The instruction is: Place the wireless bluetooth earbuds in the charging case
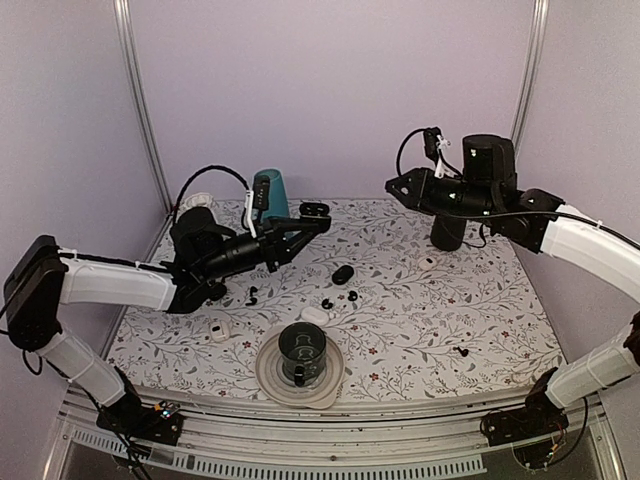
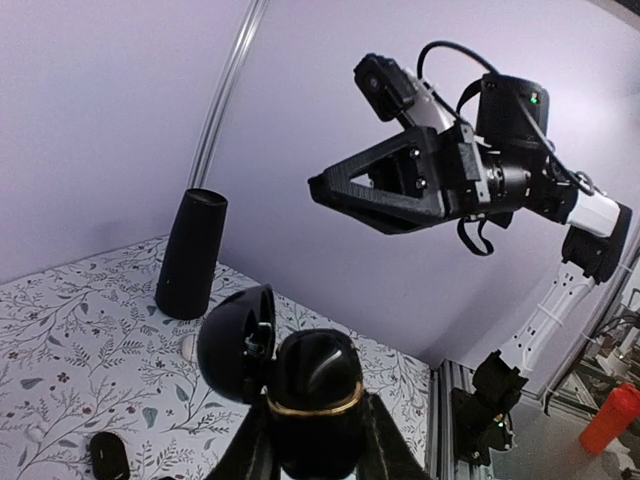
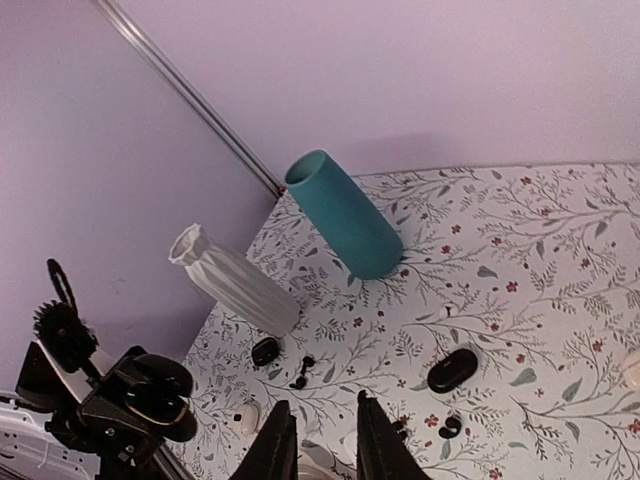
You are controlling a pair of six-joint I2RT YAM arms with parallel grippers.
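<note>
Raised above the table, my left gripper (image 1: 302,232) is shut on a round black charging case (image 1: 315,212). In the left wrist view the case's lid (image 2: 236,345) stands open beside its glossy body (image 2: 318,372); its inside is mostly hidden. My right gripper (image 1: 394,188) hovers well to the right; its fingers (image 3: 283,435) stand apart with nothing visible between them. One small black earbud (image 1: 462,351) lies on the table at front right. Two more dark earbuds, a nearer one (image 1: 327,303) and a farther one (image 1: 352,295), lie apart near the middle.
Black cases (image 1: 343,274) and a white case (image 1: 314,316) lie on the table, with another earbud pair (image 1: 253,296) at left. A dark mug (image 1: 303,345) stands on a plate (image 1: 268,372) in front. A teal vase (image 1: 271,190) and black cylinder (image 1: 448,233) stand behind.
</note>
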